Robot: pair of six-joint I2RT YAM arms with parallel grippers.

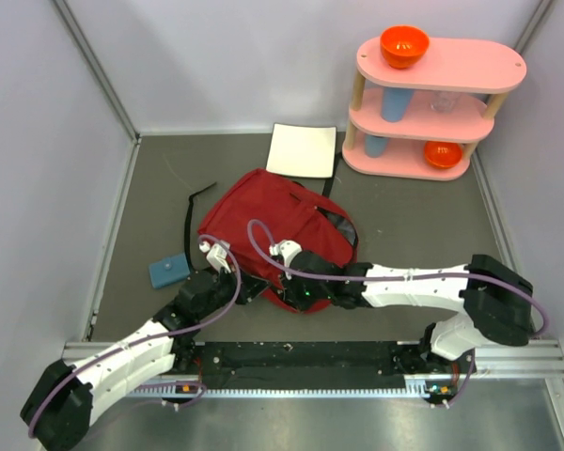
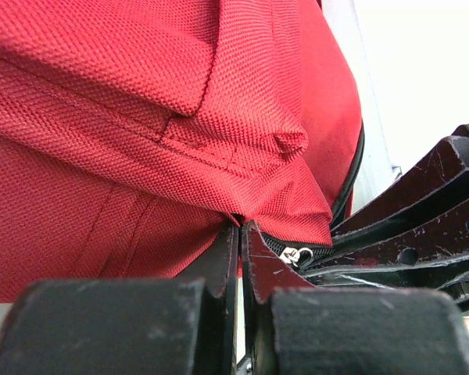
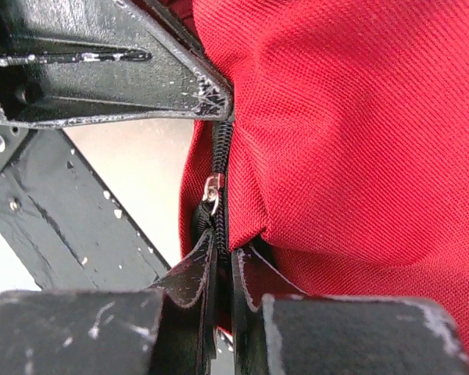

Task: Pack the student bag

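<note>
The red bag [image 1: 263, 211] lies on the table, its near edge between my two grippers. In the left wrist view, my left gripper is shut, its tips on a thin fold of the bag's red cloth beside the zipper. My right gripper is shut on the zipper edge of the bag, a silver zipper pull [image 3: 213, 191] just beyond its tips. One left finger [image 3: 164, 86] also reaches that edge in the right wrist view. The bag's opening and inside are hidden.
A blue flat item [image 1: 169, 271] lies left of the bag, and a cream-coloured sheet or book [image 1: 302, 150] behind it. A pink shelf [image 1: 418, 115] with orange bowls and blue cups stands at the back right. Table at the right is clear.
</note>
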